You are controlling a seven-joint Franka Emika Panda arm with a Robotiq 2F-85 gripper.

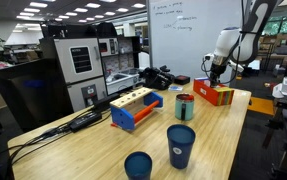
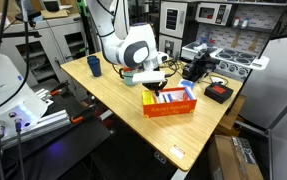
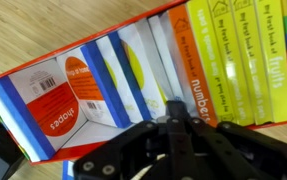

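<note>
A red box point(image 2: 171, 108) stands on the wooden table, with several thin children's books in a row inside it. In the wrist view, an orange-spined numbers book point(image 3: 188, 62) and yellow-spined books point(image 3: 230, 55) stand at the right. White-edged books with blue spines point(image 3: 113, 80) lean in the middle, and a red-and-white shapes book point(image 3: 45, 98) is at the left. My gripper is above the row, by the bottom of the numbers book and the white edges beside it. Its dark fingers look shut, with nothing visible between them. Whether the tips touch a book cannot be made out.
A toy rack point(image 1: 135, 108), a teal mug point(image 1: 184, 107) and two blue cups point(image 1: 181, 146) stand farther along the table. A black object point(image 2: 218, 91) lies beside the box. The table's front strip point(image 2: 133, 122) is clear.
</note>
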